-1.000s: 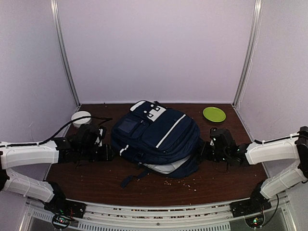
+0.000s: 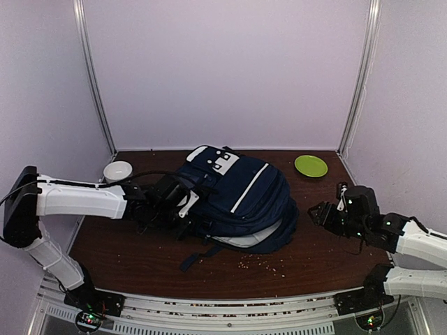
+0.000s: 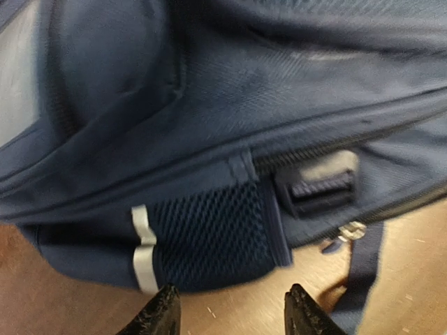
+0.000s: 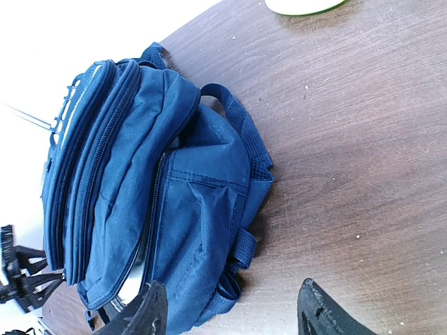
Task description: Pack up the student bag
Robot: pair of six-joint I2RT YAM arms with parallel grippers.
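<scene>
The navy backpack (image 2: 241, 188) lies on its side in the middle of the table, its pale lining (image 2: 251, 239) showing along the near edge. My left gripper (image 2: 187, 222) is at the bag's left end; in the left wrist view its fingers (image 3: 159, 314) stand apart, below a mesh side pocket (image 3: 209, 234), with nothing gripped. To the right of the bag, clear of it, my right gripper (image 2: 318, 213) is open and empty. Folded fabric and a strap (image 4: 237, 125) show in the right wrist view. Whatever is inside the bag is hidden.
At the back right rests a green plate (image 2: 311, 166). A white bowl (image 2: 117, 171) stands at the back left, behind the left arm. Small crumbs (image 2: 258, 265) are scattered in front of the bag. The table's right front is bare.
My left gripper has moved right, from beside the bag to against its left end. The right gripper has drawn back to the right, away from the bag, whose lower right edge has shifted slightly.
</scene>
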